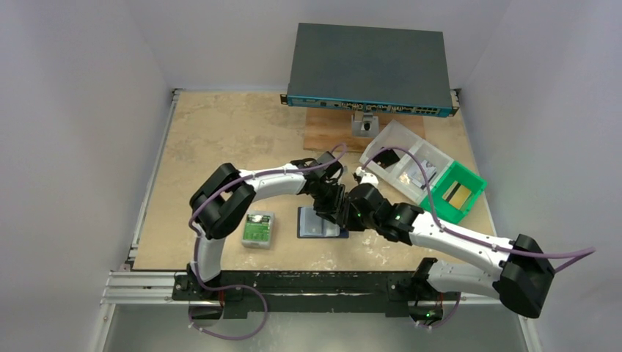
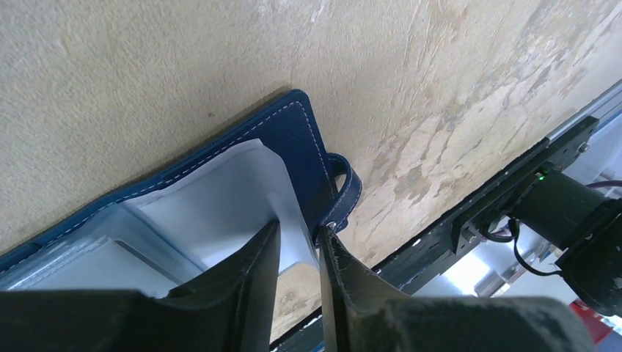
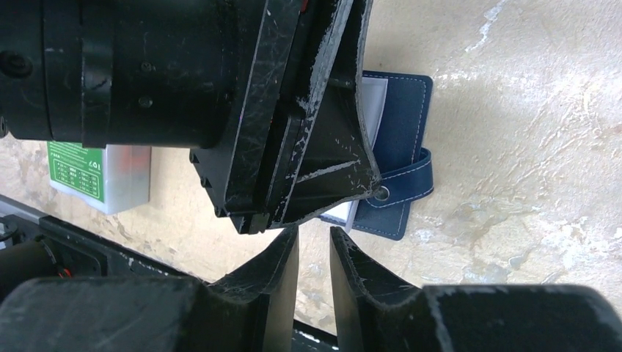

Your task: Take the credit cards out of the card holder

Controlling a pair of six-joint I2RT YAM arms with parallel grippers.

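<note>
The navy card holder (image 1: 344, 233) lies open on the table, clear plastic sleeves (image 2: 213, 205) inside and a snap strap (image 3: 403, 181) at one edge. My left gripper is over the sleeves' outer edge near that strap, its fingers parted around the white sleeve's edge, touching or nearly so. My right gripper hangs just right of it, above the table, fingertips a little apart with nothing visible between them; the left gripper's body hides much of the holder in the right wrist view. Individual cards cannot be made out.
A green-labelled clear box (image 1: 257, 229) sits left of the holder. At the right stand a white divided tray (image 1: 400, 176) and a green tray (image 1: 471, 192). A dark network unit (image 1: 367, 66) is at the back. The table's back left is clear.
</note>
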